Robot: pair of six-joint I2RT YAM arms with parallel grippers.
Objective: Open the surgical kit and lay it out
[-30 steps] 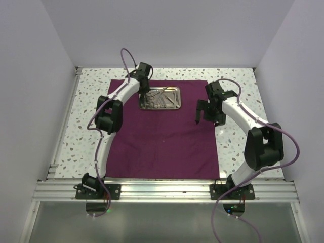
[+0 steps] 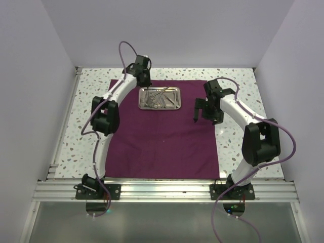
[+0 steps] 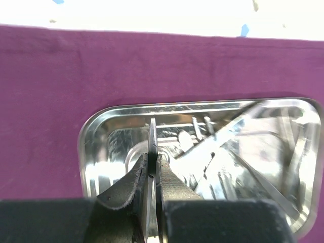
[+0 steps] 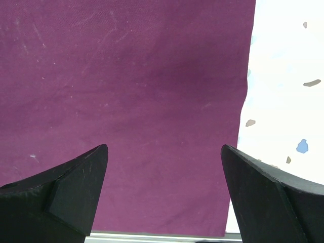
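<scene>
In the left wrist view, a slim silver instrument point(image 3: 153, 130) stands up between the fingers of my left gripper, which is shut on it. Its lower part is mostly hidden by the fingers. Beneath lies the shiny metal tray point(image 2: 144, 107), holding several instruments, scissors point(image 3: 223, 139) among them; motion blurs them in the left wrist view. From above, my left gripper is over the tray's far left corner. On the right, my right gripper stands open above the purple cloth point(image 2: 162, 147), with nothing between its fingers.
Bare purple cloth fills the space in front of the tray. Speckled white table point(image 2: 235, 157) shows around the cloth, and a metal rail point(image 2: 167, 187) runs along the near edge. My right arm stands over the cloth's right border.
My left gripper has risen from the tray's corner with the slim instrument in it. The right arm has shifted slightly left.
</scene>
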